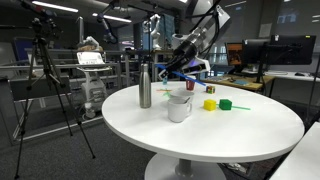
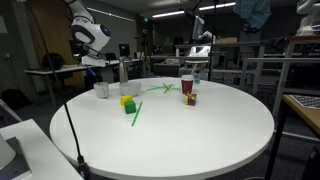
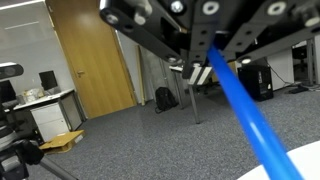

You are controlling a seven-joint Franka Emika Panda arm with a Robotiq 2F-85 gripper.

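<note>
A thin blue stick (image 3: 250, 115) slants away from my gripper, whose dark fingers are shut on it. In exterior view 1 the blue stick (image 1: 190, 78) shows as a tilted line above the table, behind a grey mug (image 1: 180, 107). A tall steel bottle (image 1: 145, 86) stands upright to the left of the mug. From exterior view 2, the mug (image 2: 101, 90) is at the far left of the table, and the gripper there is too small to make out clearly.
On the white table (image 2: 210, 145) are a yellow cube (image 2: 126, 101), a green cube (image 2: 130, 107), a red cup (image 2: 187, 84), a multicoloured cube (image 2: 191, 100) and several green sticks (image 2: 138, 115). The table's near right area is clear. A tripod (image 1: 45, 80) stands to the left.
</note>
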